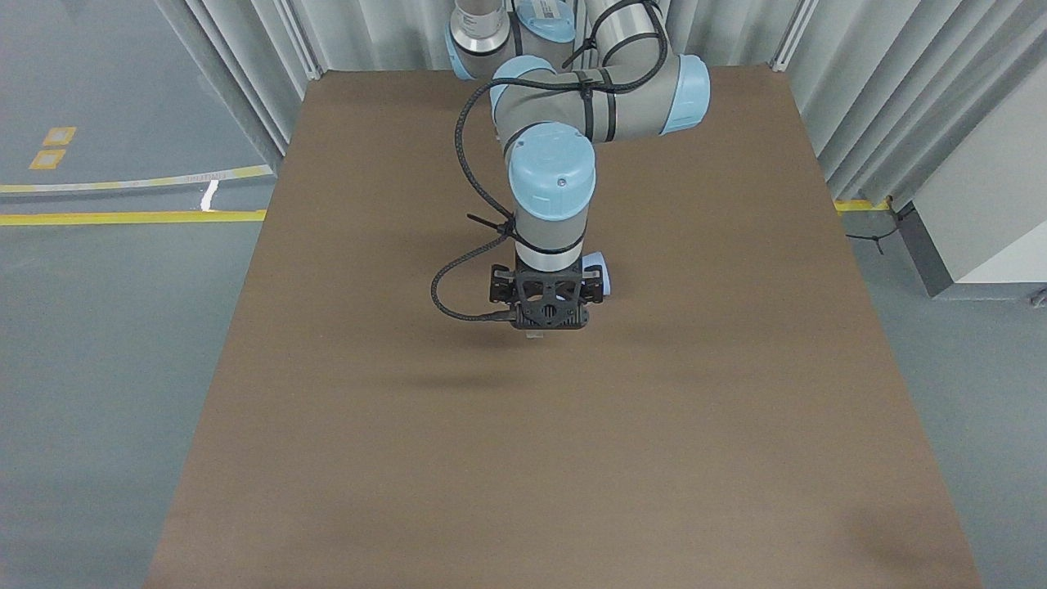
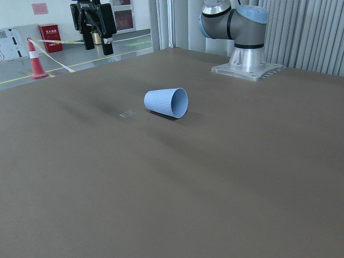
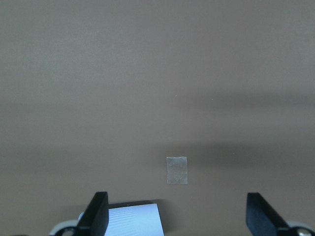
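Observation:
A light blue ribbed cup (image 2: pixel 164 102) lies on its side on the table, its mouth facing right in the camera left view; in the wrist view part of it (image 3: pixel 133 221) shows at the lower edge, partly behind a finger. My gripper is open above the table with nothing between its fingers; in the camera left view it hangs in the air up and left of the cup. In the camera front view the arm hides most of the cup. A small clear square patch (image 3: pixel 176 170) is on the table beside the cup.
The brown table (image 1: pixel 393 442) is otherwise clear. The robot's base (image 2: pixel 247 70) stands at the back. A traffic cone (image 2: pixel 36 64) and a red box (image 2: pixel 51 37) are on the floor beyond the table.

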